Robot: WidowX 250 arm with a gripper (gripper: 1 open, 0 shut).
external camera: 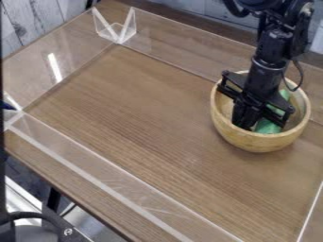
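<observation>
A black robot arm reaches down from the upper right into a round tan bowl (252,140) on the right of the wooden table. Its gripper (250,115) is low inside the bowl, over a green object (270,127) that is partly hidden by the gripper. Whether the fingers are open or shut is hard to make out.
The wooden table (139,123) is largely clear at the middle and left. A clear angular piece (116,30) sits at the back left. Black equipment (25,227) shows at the bottom left corner.
</observation>
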